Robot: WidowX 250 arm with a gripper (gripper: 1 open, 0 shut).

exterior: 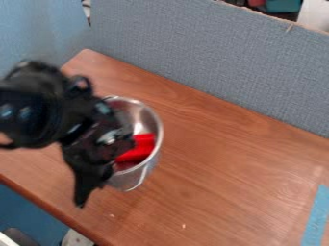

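The black gripper (80,175) reaches in from the left in the camera view, over the near left side of a steel pot (148,125) on the wooden table (232,163). A red object (140,149) lies inside the pot, partly hidden by the gripper. The gripper is blurred and its fingertips point down beside the pot; nothing shows clearly between them.
Grey padded walls (206,67) border the table at the back and left. The right and back of the table are clear, apart from a blue tape strip (315,216) at the right front edge.
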